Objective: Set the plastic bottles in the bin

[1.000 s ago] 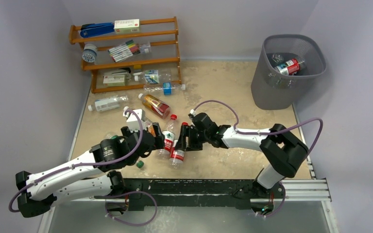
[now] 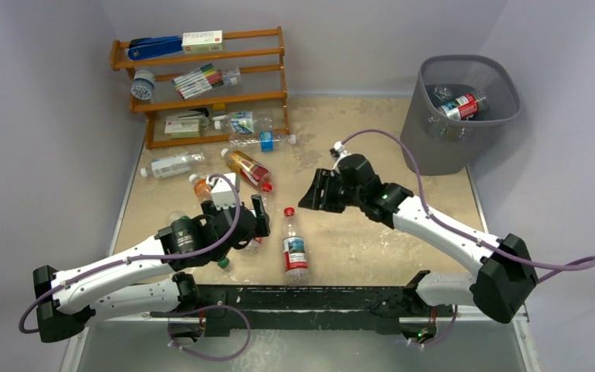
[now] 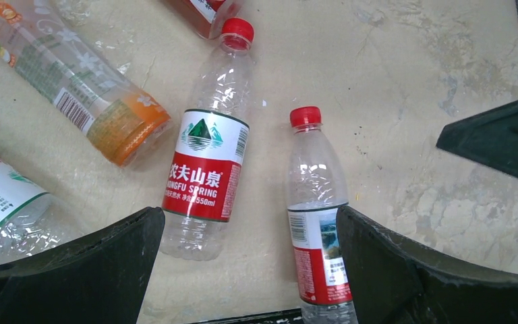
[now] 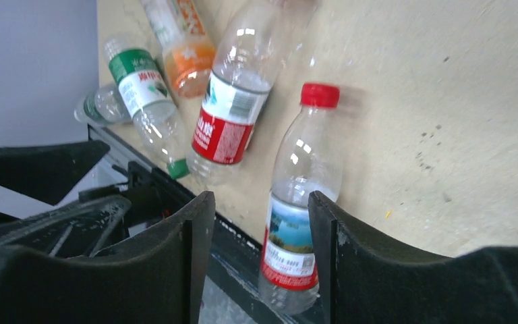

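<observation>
A red-capped water bottle [image 2: 295,248] [image 4: 288,250] lies at the front centre. My right gripper [image 2: 318,194] is above it, its fingers apart and empty. My left gripper [image 2: 235,209] hangs open over more bottles, among them a Nongfu Spring bottle [image 3: 195,182], an orange-labelled bottle [image 3: 88,101] and an amber bottle [image 2: 246,167]. Other plastic bottles lie near the rack, including a blue-labelled one [image 2: 266,141]. The grey bin [image 2: 434,147] at the back right holds several bottles.
A wooden rack [image 2: 248,101] at the back left holds boxes, pens, a jar and other items. The table [image 2: 349,256] is clear at the right and back centre, between my right arm and the bin.
My right gripper has moved up and away from the front bottle, which now lies slightly farther right and toward the front edge. My left gripper has shifted slightly right.
</observation>
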